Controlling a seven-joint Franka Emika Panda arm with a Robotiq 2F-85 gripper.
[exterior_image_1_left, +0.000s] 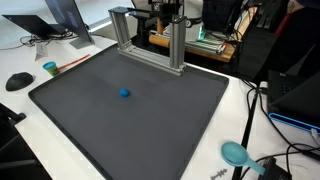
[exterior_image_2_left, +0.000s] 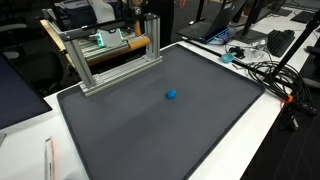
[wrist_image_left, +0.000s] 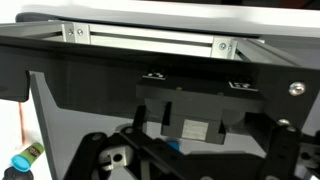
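Observation:
A small blue object (exterior_image_1_left: 124, 92) lies alone on the grey mat (exterior_image_1_left: 100, 125); the second exterior view shows the same blue object (exterior_image_2_left: 171, 94) right of the mat's middle. Black parts of my gripper fill the lower half of the wrist view, and only a sliver of the blue object (wrist_image_left: 174, 145) shows past them. A wide dark panel (wrist_image_left: 75, 88) crosses that view, and its relation to the fingers is unclear. Whether the fingers are apart or together does not show. In the exterior views I cannot make the gripper out clearly.
A silver metal frame (exterior_image_2_left: 125, 72) stands at the mat's edge. A green cup (exterior_image_1_left: 50, 68) is beside the mat, near a dark computer mouse (exterior_image_1_left: 19, 80). On the white table lies a turquoise round object (exterior_image_1_left: 240, 156), with cables close by. Most of the mat is clear.

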